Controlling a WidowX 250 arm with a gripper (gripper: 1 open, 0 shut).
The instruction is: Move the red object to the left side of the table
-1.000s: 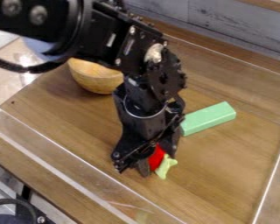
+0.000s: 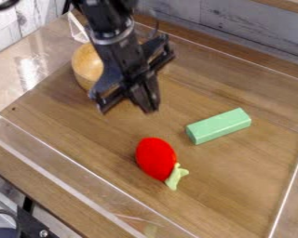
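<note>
A red object [image 2: 155, 158] with a pale green end, like a toy strawberry or radish, lies on the wooden table near the front middle. Nothing touches it. My gripper [image 2: 129, 104] hangs above and behind it to the left, clear of the object and blurred by motion. Its fingers stand together, and no object shows between them.
A light green block [image 2: 219, 125] lies right of the red object. Behind my gripper, a wooden bowl [image 2: 85, 67] is partly hidden at the back left. The tabletop [image 2: 77, 130] to the left is bare. A low clear edge runs along the front left.
My gripper was down around the red object; it has since risen and moved back and left. Its fingers closed without getting hold of the red object, and they are now shut with nothing between them. The red object is still in about the same place, now uncovered.
</note>
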